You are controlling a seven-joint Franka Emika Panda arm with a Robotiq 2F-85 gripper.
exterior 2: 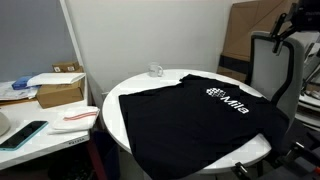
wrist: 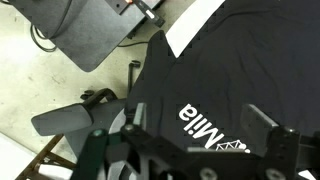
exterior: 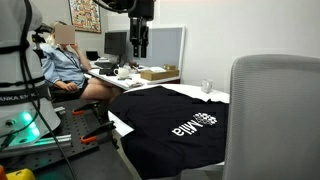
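Observation:
A black cloth (exterior 2: pixel 190 120) with white lettering reading "Mila" (exterior 2: pixel 228 100) lies spread over a white round table (exterior 2: pixel 130 85). One edge of the fabric hangs over the table's near side. High above it, in exterior view 1, is my gripper (exterior: pixel 138 55), pointing down and clear of the fabric. From the wrist, the cloth (wrist: pixel 215 75) fills much of the view below, and the open fingers frame the lettering with nothing held between them. In exterior view 2 the gripper (exterior 2: pixel 277 46) appears only at the upper right corner.
A clear glass mug (exterior 2: pixel 155 69) stands at the table's back edge. A grey chair stands beside the table. A person (exterior: pixel 65 70) sits at the left by a desk with cardboard boxes (exterior: pixel 158 73). The air above the cloth is free.

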